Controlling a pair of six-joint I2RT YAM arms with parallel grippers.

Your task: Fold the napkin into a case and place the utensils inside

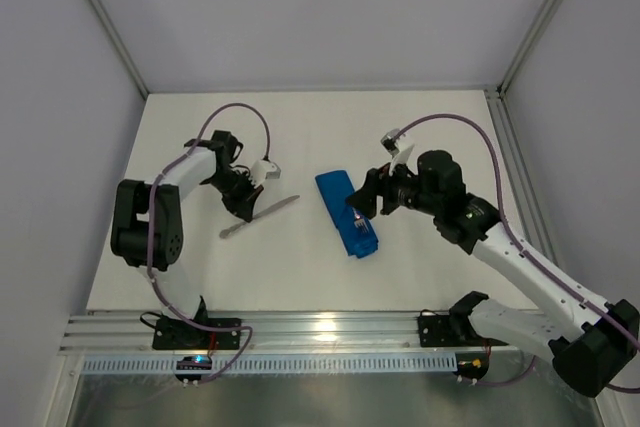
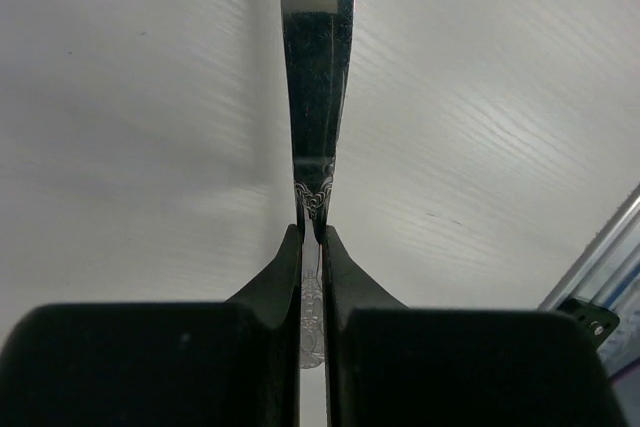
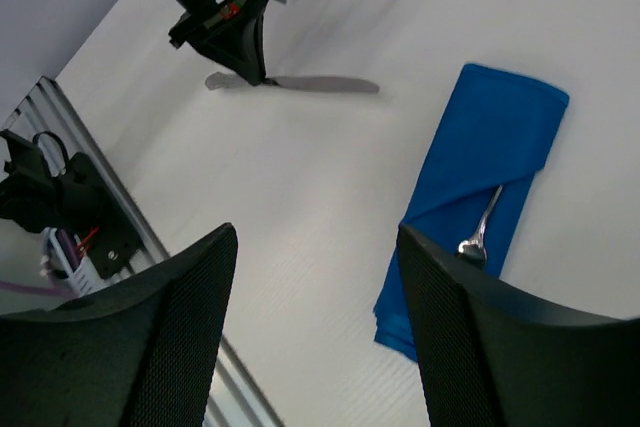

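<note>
My left gripper is shut on a silver knife (image 2: pixel 318 67), held across its middle at the left of the table in the top view. The folded blue napkin (image 1: pixel 330 187) lies at the centre, with a fork (image 3: pixel 474 247) resting on it along a folded band; the right wrist view shows the fork's head partly shadowed. My right gripper (image 1: pixel 376 191) hangs above the napkin's right side, open, with nothing between its fingers.
The white table (image 1: pixel 270 277) is otherwise clear, with free room behind and between the knife and napkin. Metal rails (image 1: pixel 325 327) run along the front edge, and grey walls surround the table.
</note>
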